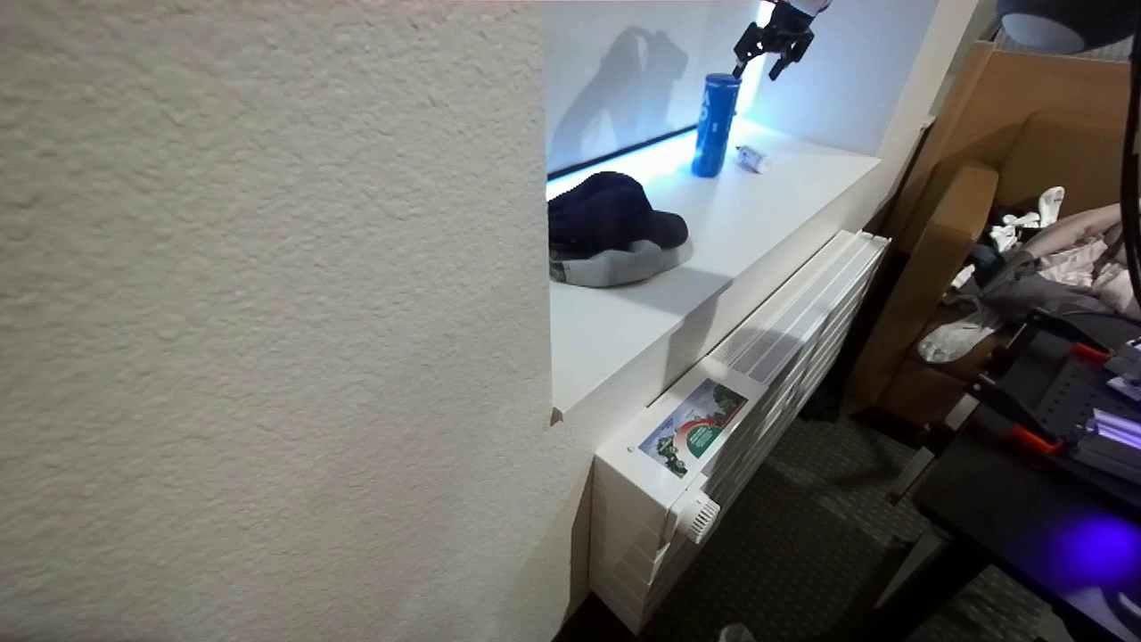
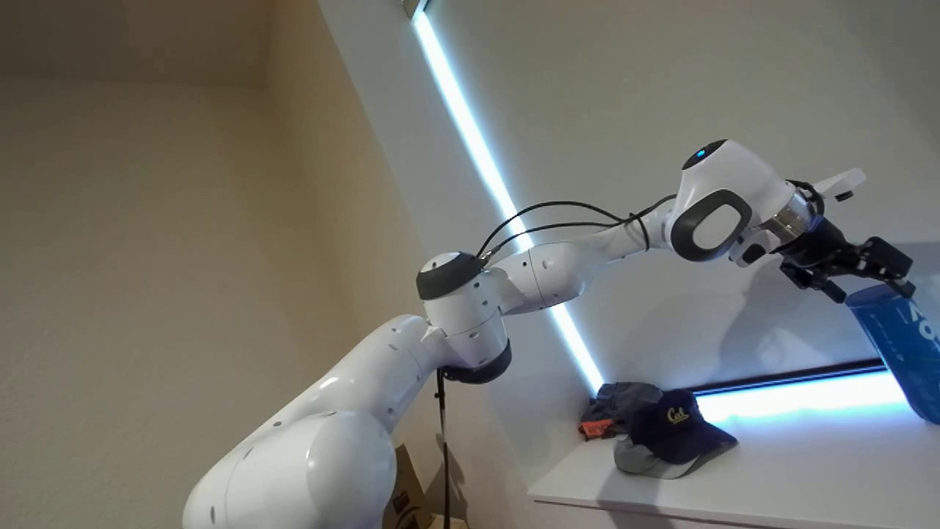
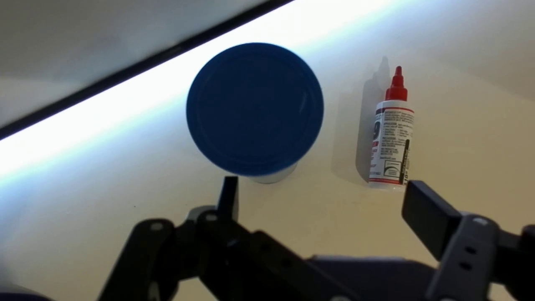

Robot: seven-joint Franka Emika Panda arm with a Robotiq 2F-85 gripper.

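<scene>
A tall blue cylinder (image 1: 716,128) stands upright on the white window sill (image 1: 663,321). From above, in the wrist view, its round dark blue lid (image 3: 254,108) shows beyond my left finger. A small white bottle with a red nozzle (image 3: 392,143) lies on the sill, to the right of the cylinder in that view. My gripper is open above the sill, its fingers wide apart and nothing between them. In exterior view 2 the gripper (image 2: 868,291) hangs around the height of the cylinder's top; whether a finger touches the lid I cannot tell.
Caps (image 2: 674,432), one dark blue over a grey one, lie further along the sill. A lit strip and the wall run behind the cylinder. Below the sill is a radiator (image 1: 792,310). Bare sill lies between caps and cylinder.
</scene>
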